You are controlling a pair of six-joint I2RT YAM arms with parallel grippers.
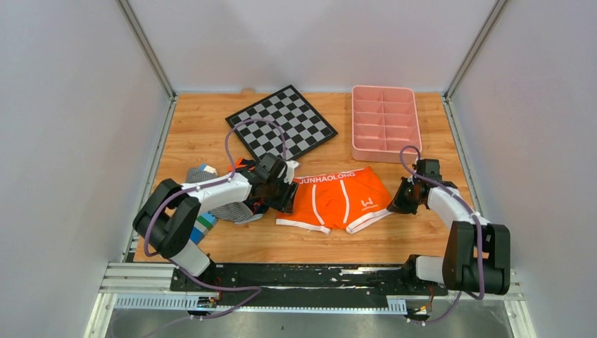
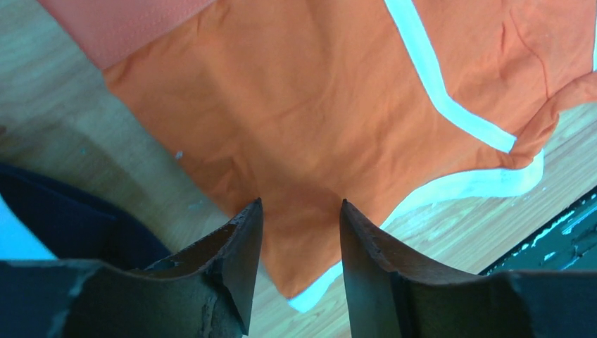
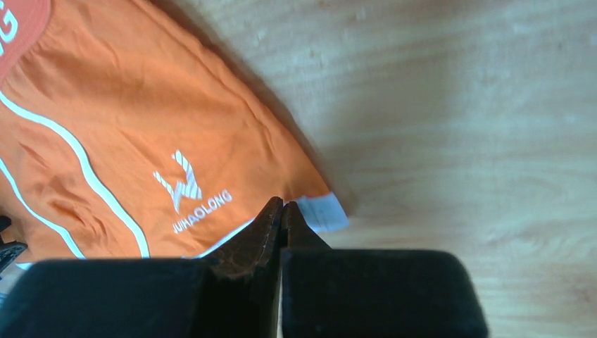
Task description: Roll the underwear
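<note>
The orange underwear (image 1: 331, 201) lies flat on the wooden table, waistband away from me, white hems toward me. My left gripper (image 1: 285, 201) is over its left end; in the left wrist view its fingers (image 2: 232, 260) stand apart, low over the orange cloth (image 2: 296, 141), with nothing seen held. My right gripper (image 1: 396, 205) is at the lower right corner of the underwear; in the right wrist view it is shut at the white-hemmed corner (image 3: 320, 211), and whether cloth is caught between its tips cannot be seen.
A pink divided box (image 1: 386, 120) and a checkered board (image 1: 281, 121) stand at the back. A pile of other clothes (image 1: 232, 211) lies left, partly under my left arm. Table in front of the underwear and at the right is clear.
</note>
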